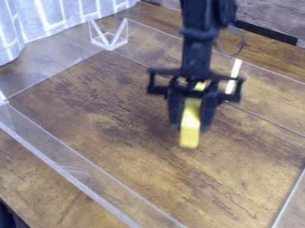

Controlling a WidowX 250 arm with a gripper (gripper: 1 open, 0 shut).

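Observation:
The black gripper (192,110) is blurred in the middle of the camera view, shut on a yellow block (190,127). The block hangs upright below the gripper body, partly hidden by the dark fingers. Whether it is clear of the wooden surface (102,142) is hard to tell.
Clear plastic walls (71,160) edge the wooden work area at left and front, with a clear corner bracket (107,36) at the back left. A white curtain (30,22) hangs at the upper left. The board around the gripper is otherwise bare except for a small white object behind it to the right.

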